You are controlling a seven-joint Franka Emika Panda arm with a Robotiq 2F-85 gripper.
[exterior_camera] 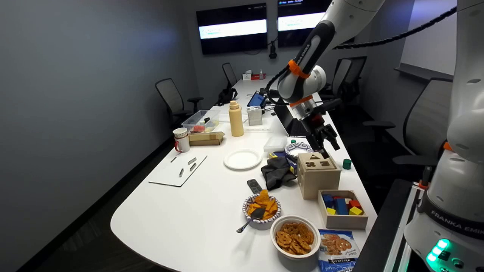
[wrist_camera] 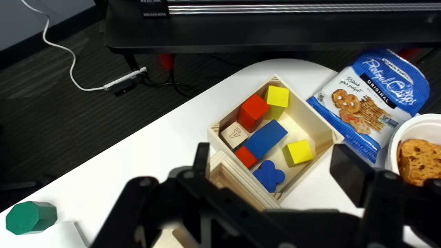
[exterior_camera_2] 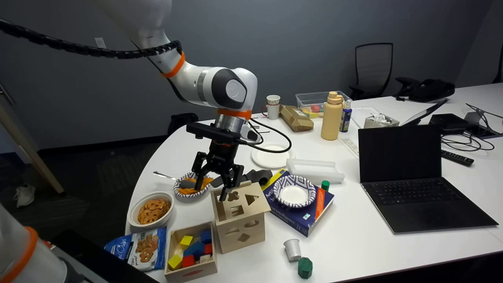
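My gripper (exterior_camera_2: 214, 184) is open over the wooden shape-sorter box (exterior_camera_2: 243, 236), fingers wide apart and nothing between them. In the wrist view the fingers (wrist_camera: 201, 159) frame the open wooden tray (wrist_camera: 320, 151), which lies beyond them against the sorter. Inside the tray are several blocks: a long blue block (wrist_camera: 265, 138), a blue clover-shaped block (wrist_camera: 269, 175), a yellow block (wrist_camera: 298, 152), a second yellow block (wrist_camera: 277, 96), a red block (wrist_camera: 253, 111) and a pale block marked 4 (wrist_camera: 234, 135). On the table beyond the sorter stands a green block (exterior_camera_2: 305, 268).
Beside the tray lie a pretzel bag (exterior_camera: 338, 249) and a pretzel bowl (exterior_camera: 295, 238). A chip bowl (exterior_camera: 261, 208), a dark cloth (exterior_camera: 275, 172) and a blue book (exterior_camera_2: 304, 224) surround the sorter. Free table lies to the left in exterior view 1.
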